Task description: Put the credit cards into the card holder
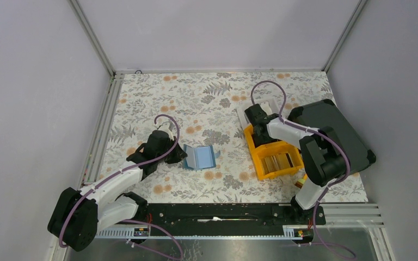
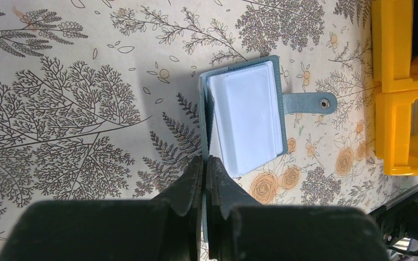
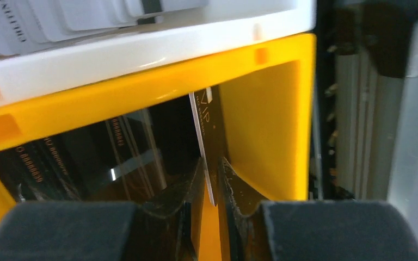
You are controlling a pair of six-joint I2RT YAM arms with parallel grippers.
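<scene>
The open blue card holder (image 1: 206,157), with clear white sleeves, lies on the patterned cloth. My left gripper is shut on the upright cover edge at its left side. At the right, my right gripper (image 1: 263,133) reaches down into the rear compartment of a yellow bin (image 1: 284,173). In the right wrist view a black card (image 3: 211,122) marked VIP stands near the compartment's side wall. My right gripper has its fingertips around this card's lower part, a narrow gap still showing between them.
More black cards (image 3: 87,152) lean in the same compartment. Gold cards (image 1: 276,163) fill the front one. A white tray (image 1: 243,113) of pale cards adjoins the bin. A dark grey case (image 1: 332,122) stands at the right; the cloth's back left is clear.
</scene>
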